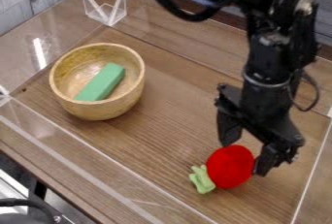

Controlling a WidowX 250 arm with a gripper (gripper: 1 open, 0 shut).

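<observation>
A red round object (231, 167) with a light green stem or top (203, 178) lies on the wooden surface at the lower right. My black gripper (255, 129) is open just above and behind it, its fingers spread. Whether a finger touches the red object cannot be told.
A tan bowl (65, 88) at the left holds a green block (101, 82). A clear plastic object (103, 8) stands at the back left. The middle of the wooden surface (155, 145) is clear.
</observation>
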